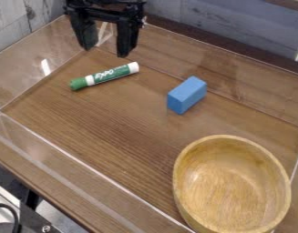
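My black gripper (106,35) hangs at the top left of the camera view, open, above and behind a white-and-green tube (105,76) lying on the wooden surface. A blue block (187,95) rests to the right of the tube, apart from it. A round pale wooden bowl (231,182) stands at the lower right.
The wooden floor of the work area (115,146) is clear at the middle and lower left. Raised walls border it on the left and at the back. A black cable lies at the lower left corner, outside it.
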